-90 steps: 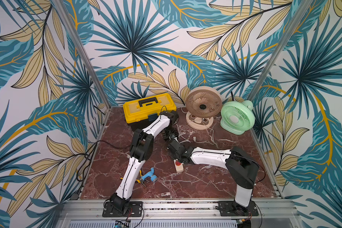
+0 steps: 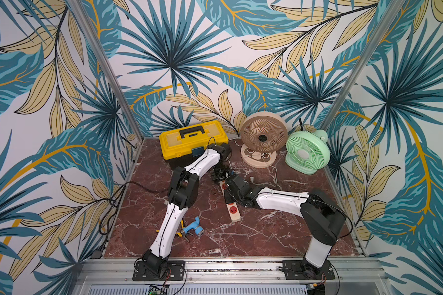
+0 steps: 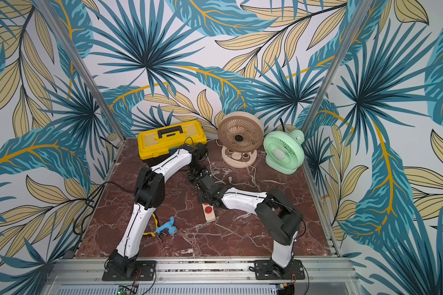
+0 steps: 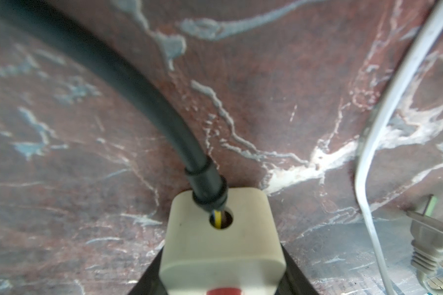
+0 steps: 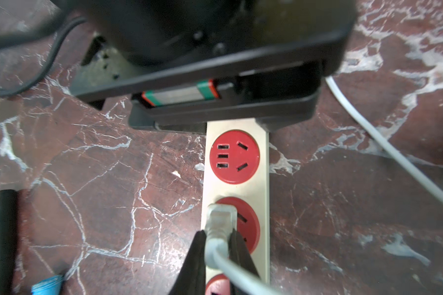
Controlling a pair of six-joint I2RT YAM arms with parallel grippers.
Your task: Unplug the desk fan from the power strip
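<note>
The cream power strip (image 2: pixel 233 213) with red sockets lies at the table's middle. My left gripper (image 2: pixel 220 178) is shut on its far end (image 4: pixel 221 250), where a black cable enters, as the left wrist view shows. My right gripper is at a white plug (image 5: pixel 220 221) seated in a red socket, its fingers close on either side; whether they grip is unclear. A white cord runs from that plug. Another white plug (image 4: pixel 433 233) lies loose on the table.
A yellow toolbox (image 2: pixel 192 137), a beige fan (image 2: pixel 263 130) and a green fan (image 2: pixel 307 152) stand along the back. A blue tool (image 2: pixel 194 226) with yellow-handled pliers lies at the front left. The front right is fairly clear.
Over the last second my right arm has shifted right and slightly back, uncovering more of the strip. My left arm shows no visible change.
</note>
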